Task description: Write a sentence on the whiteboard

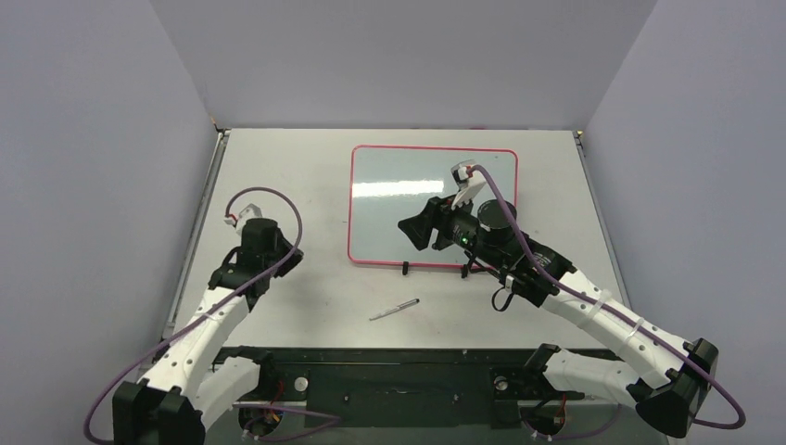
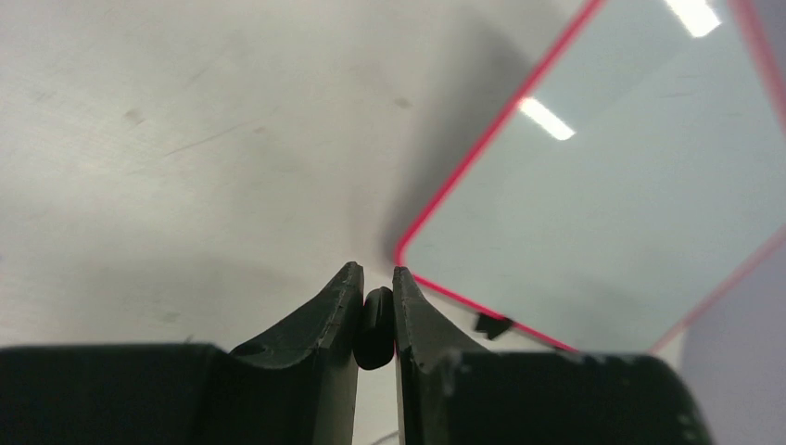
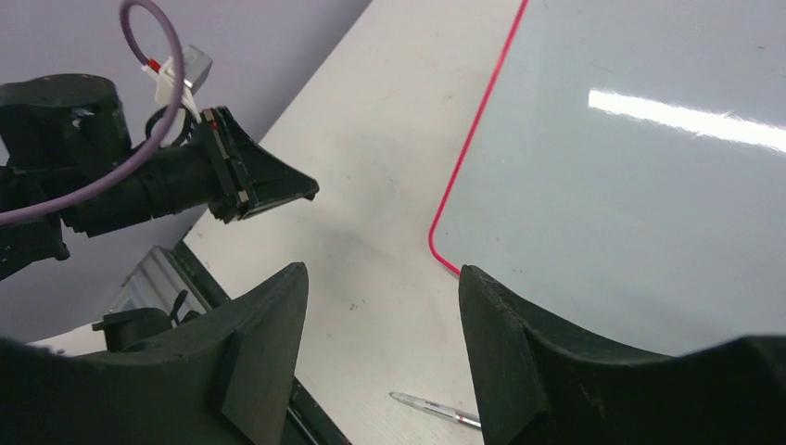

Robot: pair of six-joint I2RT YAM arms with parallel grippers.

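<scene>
A slim silver-white pen [image 1: 395,310] lies flat on the table in front of the whiteboard [image 1: 389,222], whose red-framed surface looks blank. In the right wrist view the pen [image 3: 436,408] is partly covered by a finger. My right gripper hovers over the board, fingers apart with nothing between them. At the left of the table, my left gripper [image 1: 295,261] is shut on a small black cylinder like a pen cap [image 2: 375,329], seen end-on in the left wrist view. That gripper is clear of both pen and board.
Two black clips [image 1: 405,269] sit at the board's front edge. Bare table [image 1: 315,311] surrounds the pen. Walls [image 1: 695,139] close in the left, right and back. A purple cable [image 1: 556,278] loops along each arm.
</scene>
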